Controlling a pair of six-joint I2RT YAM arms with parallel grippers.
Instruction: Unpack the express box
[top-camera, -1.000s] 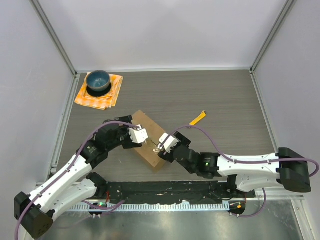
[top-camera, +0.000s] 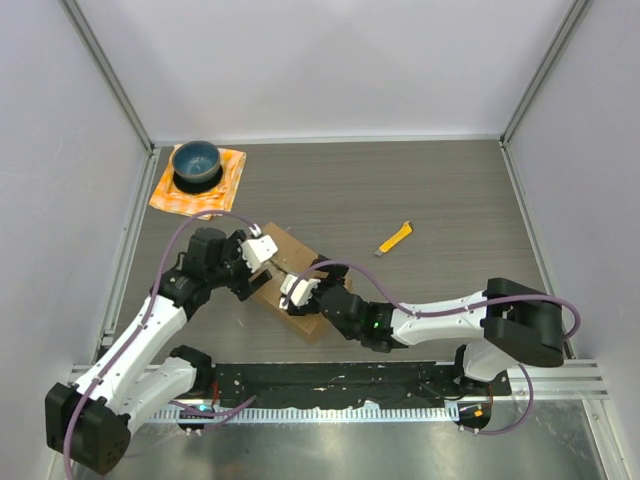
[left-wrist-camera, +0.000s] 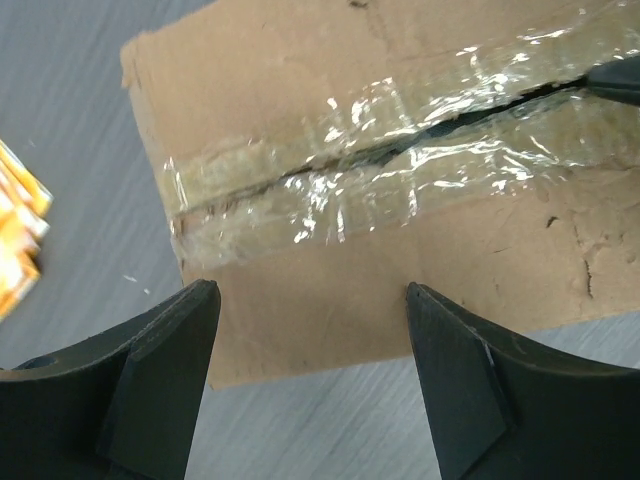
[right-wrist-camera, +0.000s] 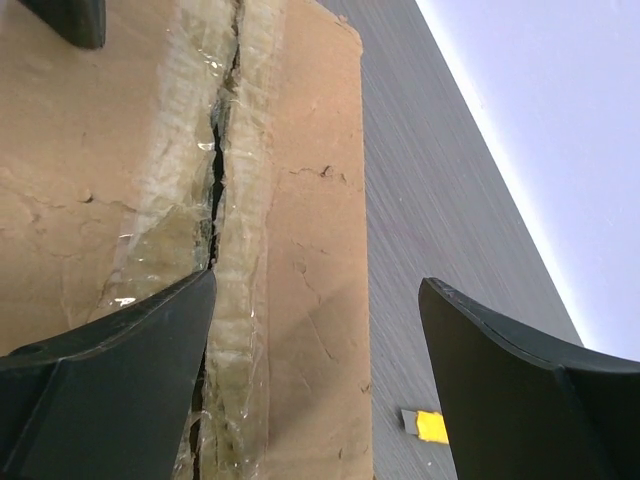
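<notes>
The brown cardboard box (top-camera: 288, 243) lies turned at an angle on the table, partly covered by both arms. Clear tape runs along its top seam (left-wrist-camera: 440, 130), and a dark slit splits the tape lengthwise. Over the box's left part hovers my left gripper, its fingers well apart with nothing between them. My right gripper is also open; one of its fingers (right-wrist-camera: 165, 345) is at the slit, the other beyond the box's edge. In the left wrist view that dark fingertip (left-wrist-camera: 615, 80) meets the slit; how deep it reaches is hidden.
A yellow utility knife (top-camera: 395, 238) lies right of the box. At the back left a blue bowl (top-camera: 197, 160) sits on a dark round base over an orange checked cloth (top-camera: 225, 180). The table's back right (top-camera: 450, 200) corner is bare.
My right gripper has moved left and slightly toward the back along the box. The left gripper has drawn a little left and turned. The box appears to lie where it was.
</notes>
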